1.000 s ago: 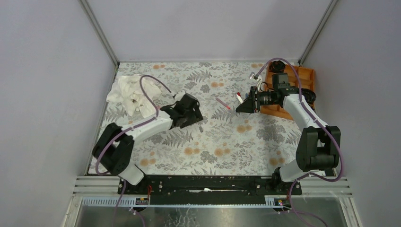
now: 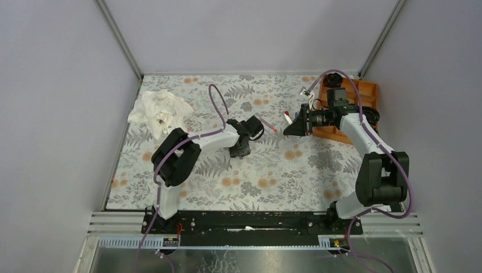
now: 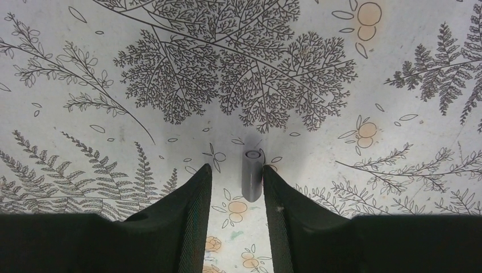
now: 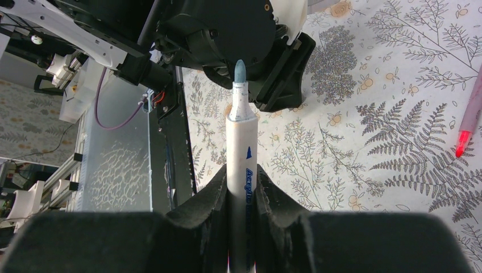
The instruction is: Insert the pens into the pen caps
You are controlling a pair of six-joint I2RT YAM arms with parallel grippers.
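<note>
In the left wrist view a small grey pen cap (image 3: 252, 179) lies on the patterned table. My left gripper is over it, fingers part open, with the cap between the fingertips and nearer the right one; I see no grip on it. In the top view that gripper covers the cap. At the right, my right gripper is shut on a white marker pen (image 4: 242, 142) whose grey-blue tip is bare and points away from the fingers. A pink pen (image 2: 267, 124) with a red tip lies on the table between the two arms.
A wooden tray (image 2: 335, 133) with black items stands at the right, partly behind the right arm. Crumpled white cloth (image 2: 161, 112) lies at the back left. The front middle of the table (image 2: 267, 170) is clear.
My left arm has swung right across the table, bringing its gripper from beside the grey cap to over it. The right arm, its marker and the pink pen have stayed in place.
</note>
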